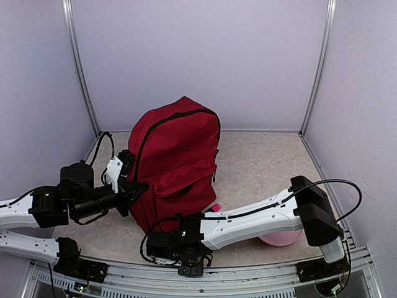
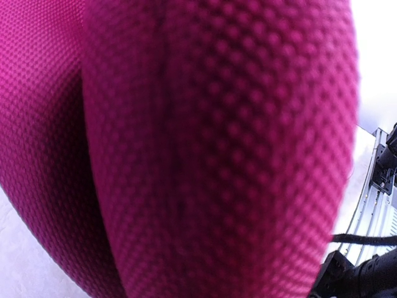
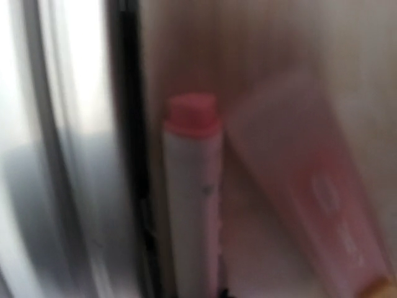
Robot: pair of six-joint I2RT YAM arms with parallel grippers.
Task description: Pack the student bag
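Observation:
The red backpack (image 1: 177,149) stands upright left of centre, its front pocket (image 1: 186,183) facing the robot. At the pocket's left edge is my left gripper (image 1: 140,191), shut; fabric between its fingers cannot be made out. Bag cloth (image 2: 217,149) fills the left wrist view and hides those fingertips. My right gripper (image 1: 191,271) points down at the table's front edge, fingers hidden. Below it, blurred in the right wrist view, lies a white marker with a pink cap (image 3: 193,180), beside a translucent pink tube-like item (image 3: 310,186).
A pink bowl or dish (image 1: 281,238) lies partly under the right forearm. Something small and pink (image 1: 214,208) shows beside the bag's lower right. A metal rail (image 1: 229,275) borders the front; the table right of the bag is clear.

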